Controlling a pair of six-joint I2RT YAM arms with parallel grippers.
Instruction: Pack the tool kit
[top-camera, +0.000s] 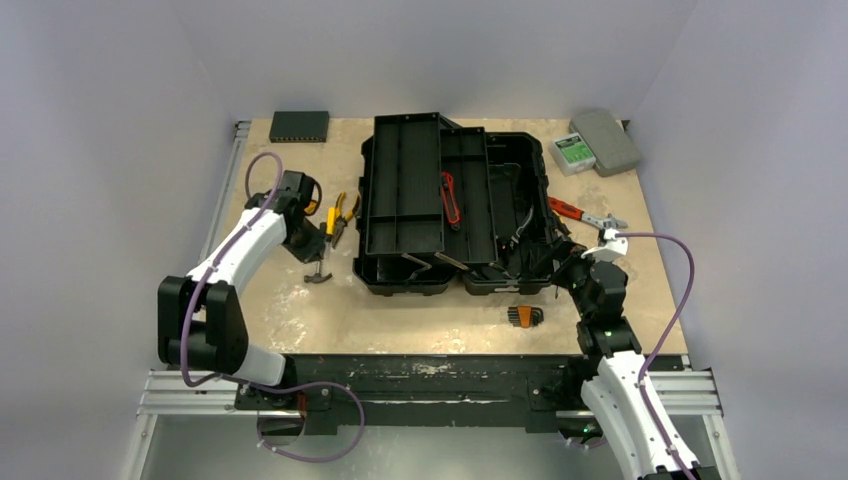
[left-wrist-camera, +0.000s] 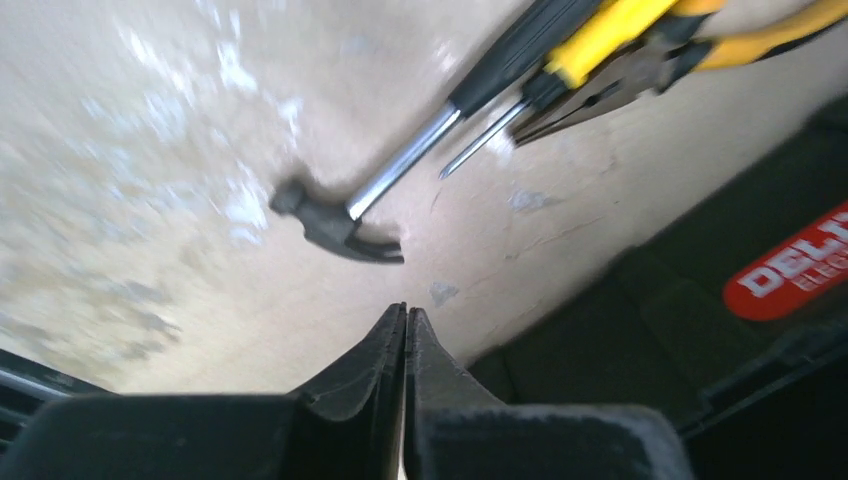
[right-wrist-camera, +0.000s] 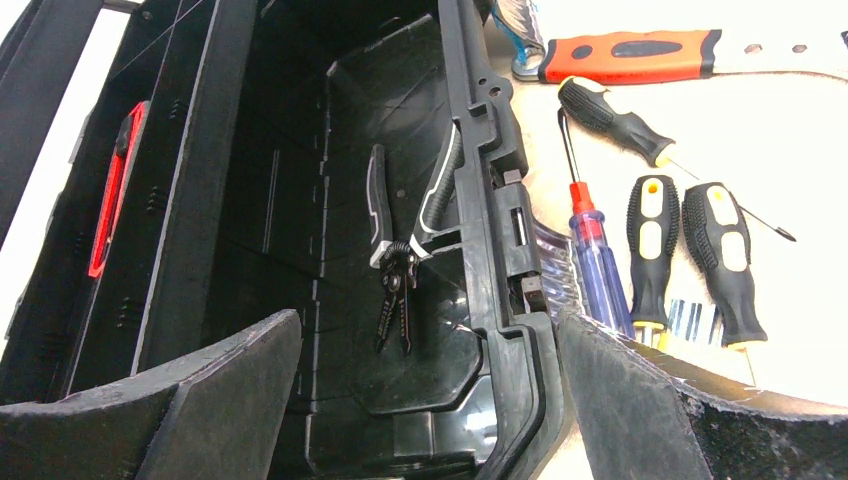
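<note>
The claw hammer (left-wrist-camera: 335, 222) lies flat on the table in the left wrist view, its black handle running up and right. My left gripper is shut, nothing between its fingers, with its tips just short of the claw and apart from the hammer. A yellow screwdriver (left-wrist-camera: 620, 40) and yellow-handled pliers (left-wrist-camera: 625, 80) lie close beside the hammer's handle. The black toolbox (top-camera: 400, 285) stands opened out mid-table. Over the toolbox's right wall, my right gripper is open and empty. Wire strippers (right-wrist-camera: 395, 260) rest on the toolbox floor, and a red cutter (top-camera: 450, 200) in a tray.
Several screwdrivers (right-wrist-camera: 650, 240) and a red-handled wrench (right-wrist-camera: 630, 58) lie right of the toolbox. An orange hex key set (top-camera: 525, 316) sits in front of it. A black box (top-camera: 299, 126) stands back left; a grey case (top-camera: 605, 142) back right. The front-left table is bare.
</note>
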